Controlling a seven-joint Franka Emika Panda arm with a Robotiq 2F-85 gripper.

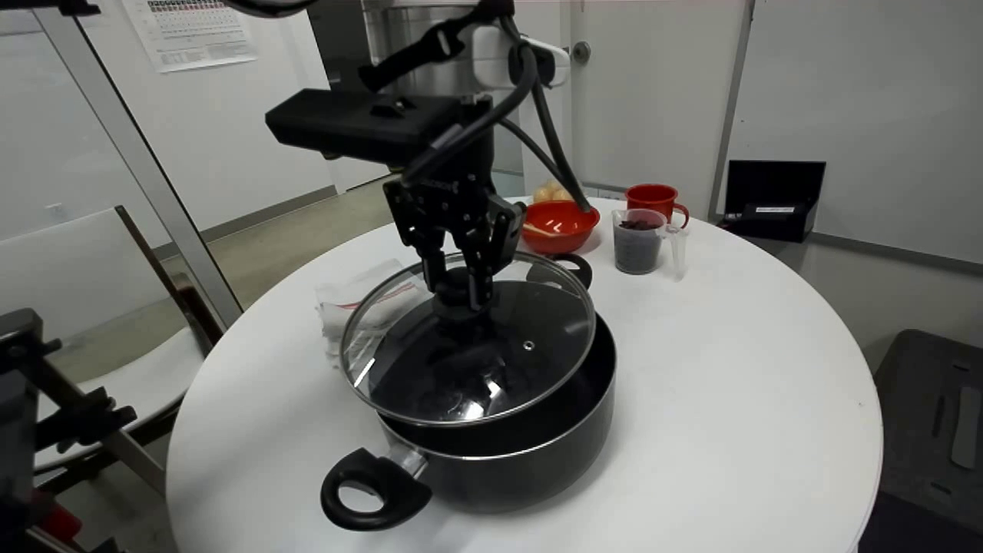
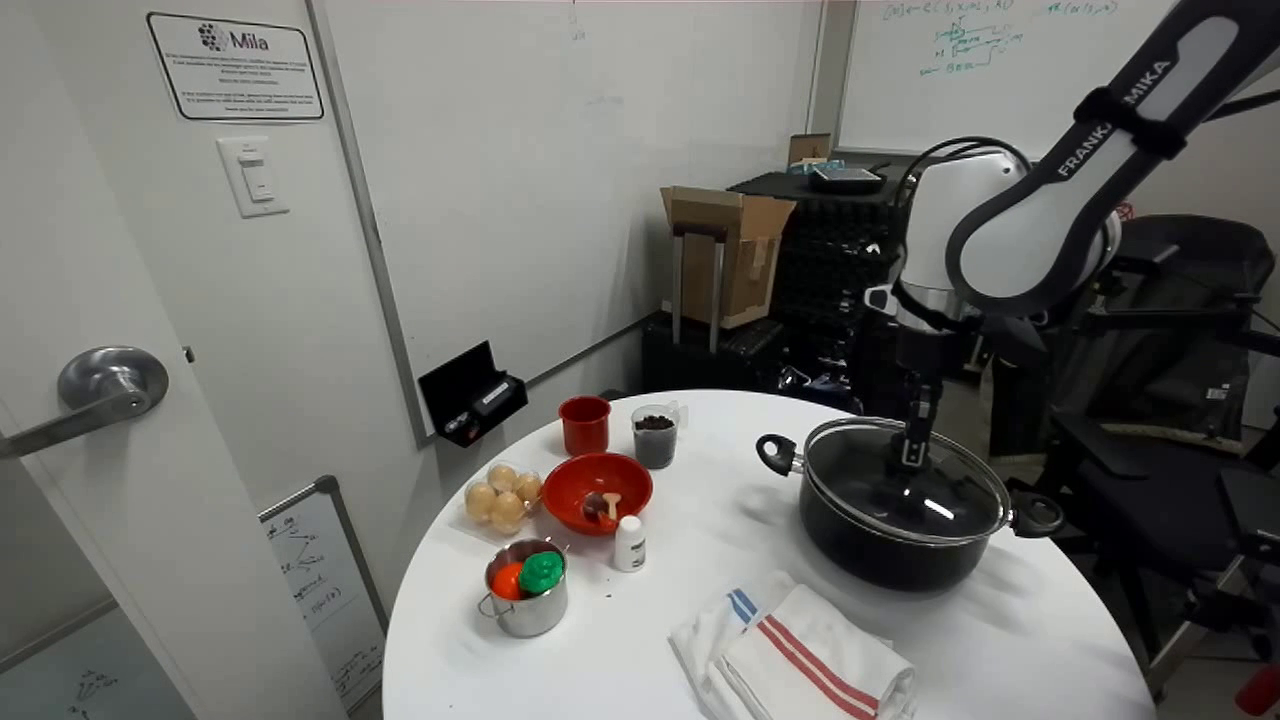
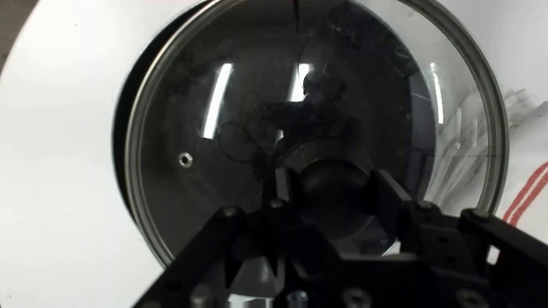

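My gripper is shut on the black knob of a round glass lid with a metal rim. In exterior view 1 the lid sits above the black two-handled pot, shifted to the left, with part of the pot's dark inside showing at the right. From exterior view 2 the lid looks nearly level over the pot. Looking down in the wrist view, the lid's rim overhangs the pot on the right, and a strip of the pot shows on the left. Whether lid and pot touch, I cannot tell.
A folded white towel lies beside the pot. Farther off stand a red bowl, a red mug, a measuring cup, a small white bottle, a steel pot and several round tan items. Bare table lies to the pot's right.
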